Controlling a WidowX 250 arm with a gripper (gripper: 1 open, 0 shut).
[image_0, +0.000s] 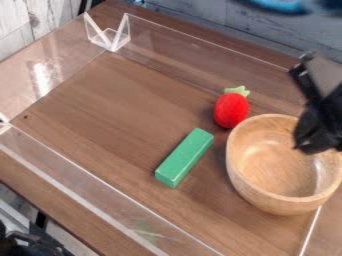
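Observation:
My gripper (310, 120) is at the right edge, blurred, over the back right part of a wooden bowl (274, 185); it looks shut, with nothing visible between its fingers. The bowl looks empty where visible. A red strawberry (231, 110) with a green top sits just behind the bowl, to its upper left. A green rectangular block (185, 158) lies left of the bowl, apart from it.
Clear walls (110, 32) border the wooden work surface (107, 120), whose left is mostly bare. A dark object (20, 244) is at the bottom left corner, outside the surface.

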